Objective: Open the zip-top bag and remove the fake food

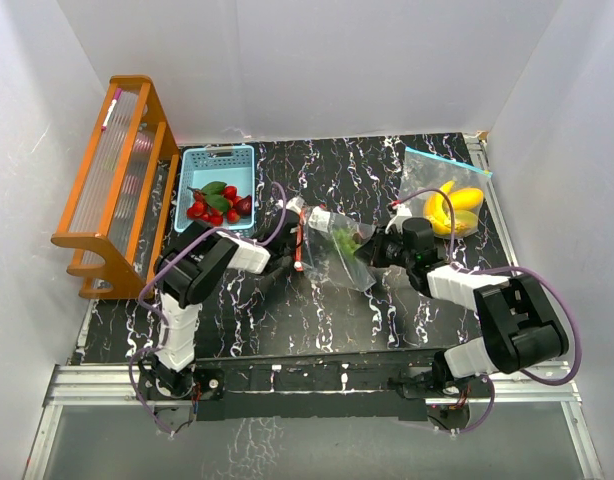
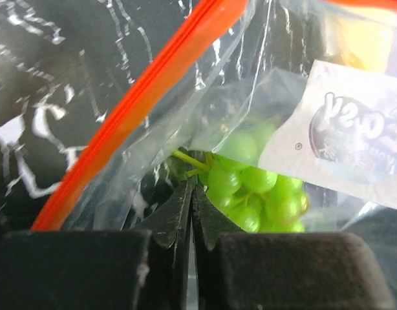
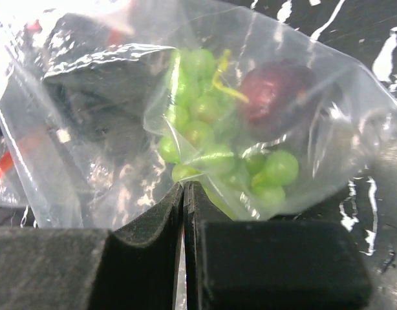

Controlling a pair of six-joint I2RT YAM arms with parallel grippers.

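The clear zip bag (image 1: pixel 332 262) lies between my two grippers, its orange zip edge (image 2: pixel 130 116) running along the mouth at the left. Green grapes (image 2: pixel 250 194) and a dark red round fruit (image 3: pixel 273 90) show through the film. My left gripper is shut at the bag's mouth, tips beside the grapes' thin stem (image 2: pixel 191 161); whether the stem is between them I cannot tell. On the other side, my right gripper is shut on the bag film below the grapes.
A blue basket (image 1: pixel 247 160) of red and green pieces stands at the back left, beside a wooden rack (image 1: pixel 107 250). At the back right lies another zip bag (image 1: pixel 417 172) with yellow pieces (image 1: pixel 467 198). The front of the black table (image 1: pixel 277 325) is clear.
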